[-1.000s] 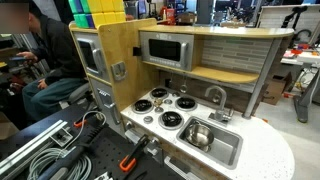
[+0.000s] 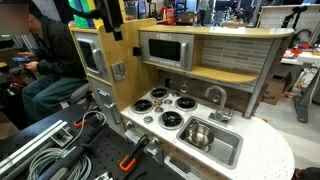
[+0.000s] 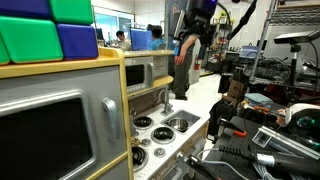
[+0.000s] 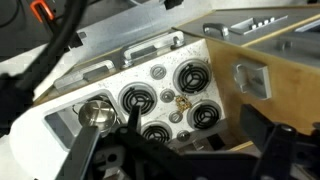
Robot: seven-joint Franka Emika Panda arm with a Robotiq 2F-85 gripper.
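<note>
My gripper hangs open above the toy kitchen, its dark fingers wide apart with nothing between them. In the first exterior view the dark arm enters at the upper left, before the wooden cabinet side. A metal pot (image 2: 199, 135) sits in the sink (image 2: 228, 151), right of the stove; in the wrist view the pot (image 4: 97, 110) is at the left. The stove has several black coil burners (image 4: 191, 75). Between them lies a small yellowish-brown item (image 4: 183, 103), too small to identify.
A silver microwave (image 2: 165, 48) stands under the upper shelf. The faucet (image 2: 219, 101) rises behind the sink. Coloured blocks (image 3: 75, 40) top the cabinet. Cables (image 2: 55, 155) and an orange-handled clamp (image 2: 130, 158) lie on the dark table in front. White counter right of the sink is clear.
The pot and kitchen have not moved.
</note>
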